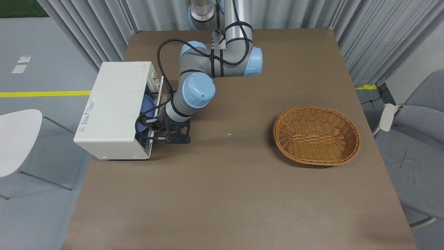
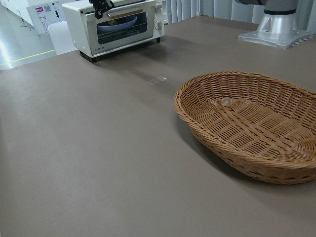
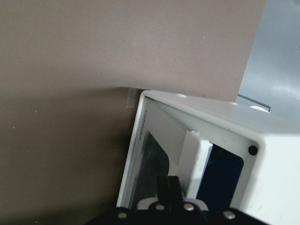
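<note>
A white toaster oven (image 1: pixel 110 104) stands at the table's left, a blue plate (image 2: pixel 118 26) inside; in the left view a dark and yellow-green item shows on the plate behind the glass. The oven door stands nearly closed, with my gripper at its white handle (image 3: pixel 192 159). In the front view the gripper sits against the door under the arm. Its black fingers show only at the bottom of the wrist view, and whether they are shut on the handle or open is unclear.
A wicker basket (image 1: pixel 316 135) lies on the right of the table (image 1: pixel 249 196). The middle and front of the table are clear. Chairs stand beyond both sides of the table.
</note>
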